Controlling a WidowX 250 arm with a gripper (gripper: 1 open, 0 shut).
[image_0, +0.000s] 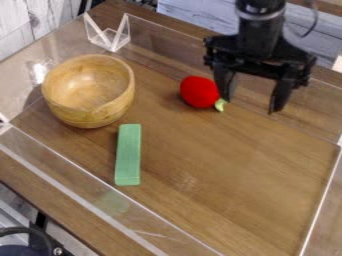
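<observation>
My gripper (251, 85) hangs over the back right of the wooden tray, dark and blurred, with two finger parts pointing down; whether it is open or shut is unclear. Just left of it and below lies a red object (199, 92) with a small light green part at its right, partly behind the gripper. A wooden bowl (88, 90) sits at the left. A green bar (128, 154) lies lengthwise below the bowl, toward the front left.
The tray floor (241, 180) is clear across the middle and front right. Clear walls edge the tray, and a small white wire-like shape (110, 32) stands at the back left corner.
</observation>
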